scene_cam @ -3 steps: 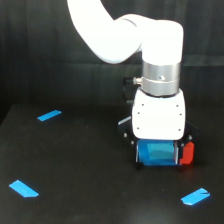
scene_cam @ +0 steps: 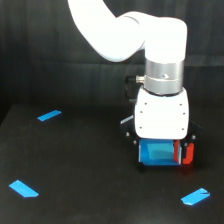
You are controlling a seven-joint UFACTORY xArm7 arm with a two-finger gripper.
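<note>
My gripper (scene_cam: 162, 148) points down at the right of the dark table, its white body hiding much of what lies under it. Directly below and behind it is a blue block-like thing (scene_cam: 157, 153). A red thing (scene_cam: 189, 154) shows at the blue one's right side, partly covered by dark gripper parts. The fingers are dark against the dark table, so whether they are apart or closed on either thing is unclear.
Blue tape-like strips lie on the black table: one at the back left (scene_cam: 49, 115), one at the front left (scene_cam: 23, 188) and one at the front right (scene_cam: 195, 197). The table's left and middle are otherwise clear.
The arm and gripper have shifted slightly to the right. More red now shows beside the blue thing, which stays in about the same place.
</note>
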